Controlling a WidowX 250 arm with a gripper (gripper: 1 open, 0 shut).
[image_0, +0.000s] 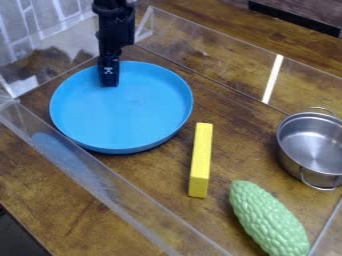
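Note:
The black gripper is at the top left, lowered to the back rim of a blue round plate. It points down, its tip touching or just over the rim. Whether its fingers are open or shut is too small and dark to tell.
A yellow block lies right of the plate. A green bumpy vegetable is at the bottom right, and a steel pot at the right edge. Clear barriers border the area. Bare wood lies between plate and pot.

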